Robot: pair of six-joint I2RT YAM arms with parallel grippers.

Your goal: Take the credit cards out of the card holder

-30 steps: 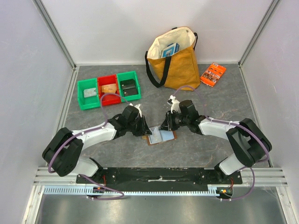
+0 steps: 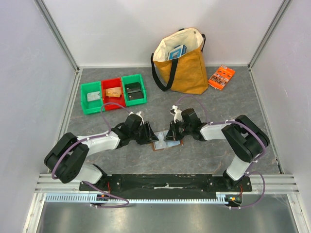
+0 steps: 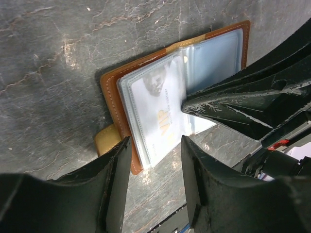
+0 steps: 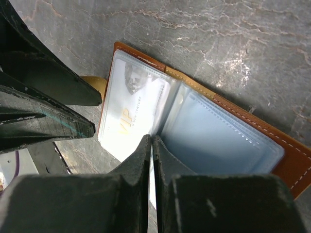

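An open brown card holder [image 2: 159, 148] lies flat, with clear sleeves on both sides of its fold. A white VIP card [image 3: 155, 107] shows through the left sleeve; a pale blue sleeve [image 4: 218, 136] covers the other side. My right gripper is shut at the inner edge of the VIP card's sleeve, near the fold. Whether the card itself is pinched with the plastic cannot be told. Over the holder's outer left edge, my left gripper stands open, empty between its fingers. A tan tab [image 3: 107, 139] sticks out beside that edge.
Green and red bins [image 2: 112, 79] stand at the back left, holding a few items. Behind the holder are a mustard bag [image 2: 192, 73] and an orange packet [image 2: 221, 77]. Both grippers are close together over the holder; the surrounding grey table [image 2: 146, 165] is mostly clear.
My right gripper has shifted left and toward the front, from over the right side of the holder to near its fold. The left gripper has moved only slightly.
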